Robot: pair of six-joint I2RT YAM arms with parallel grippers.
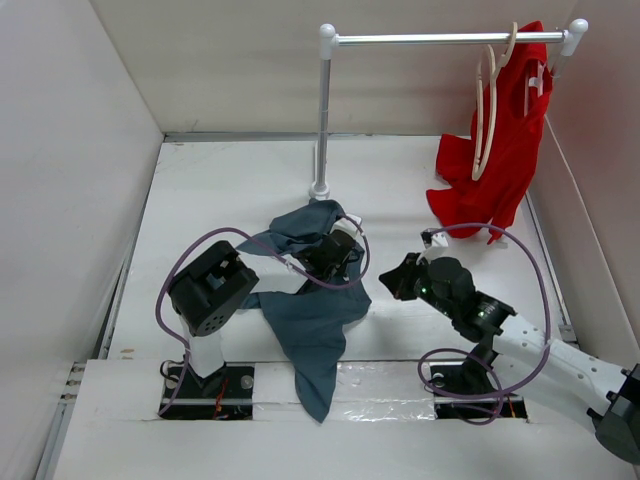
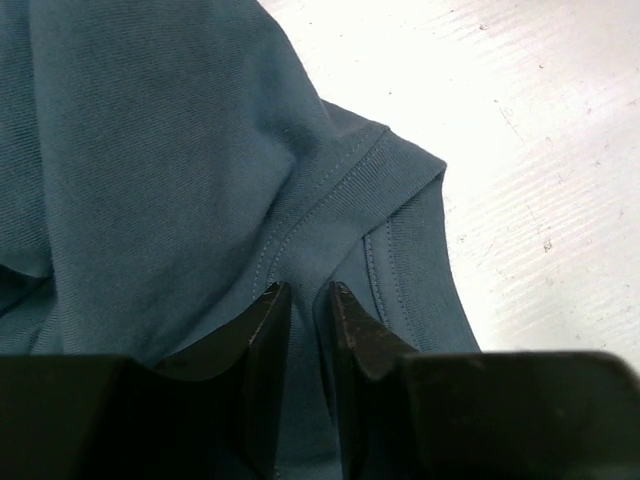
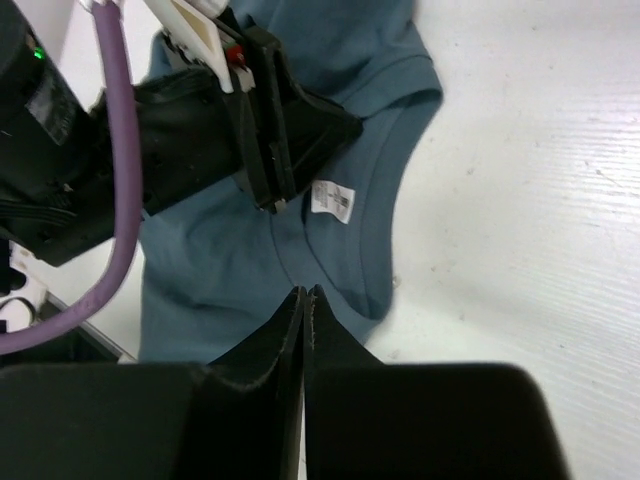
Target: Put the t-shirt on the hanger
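A dark blue-grey t-shirt (image 1: 312, 340) lies crumpled on the white table. My left gripper is down on it, its fingers partly apart at a seamed fold; whether cloth is between them is unclear. In the right wrist view the left gripper sits on the shirt (image 3: 240, 300) near a white label (image 3: 332, 200). My right gripper (image 1: 397, 283) is shut, with nothing visible between its fingertips, just right of the shirt.
A white rail (image 1: 430, 39) stands at the back, carrying empty pale hangers (image 1: 478, 120) and a red garment (image 1: 505, 160) at the right. Bare table lies around the shirt.
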